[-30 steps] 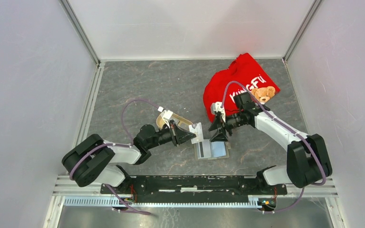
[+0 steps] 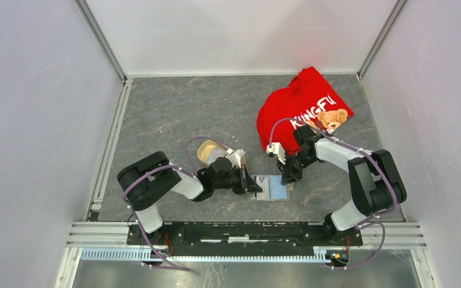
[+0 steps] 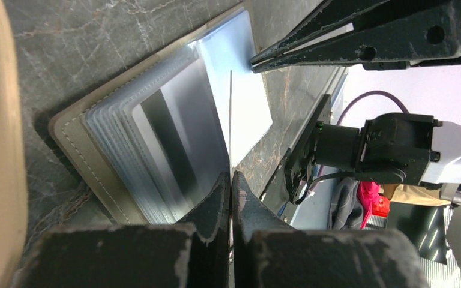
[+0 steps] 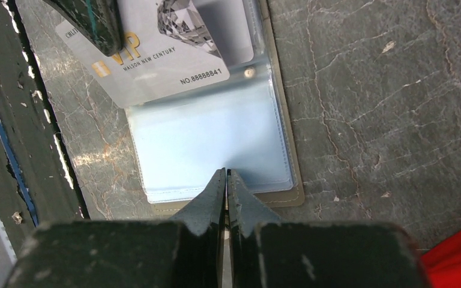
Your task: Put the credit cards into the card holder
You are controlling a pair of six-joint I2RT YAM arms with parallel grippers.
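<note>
The card holder (image 4: 207, 138) lies open on the table, clear sleeves showing over a light blue page. My left gripper is shut on a silver VIP card (image 4: 150, 72), seen edge-on in the left wrist view and lying over the sleeves near the blue page in the right wrist view. My right gripper is shut at the lower edge of the blue page, its tips pressed on that edge; what lies between them is hard to see.
A tan oval tray (image 2: 207, 145) is behind the left gripper. A red bag (image 2: 288, 102) covers the back right. The rear left of the table is clear.
My left gripper has moved right and down, bringing the card over the holder. My right gripper has descended onto the holder's right part and closed.
</note>
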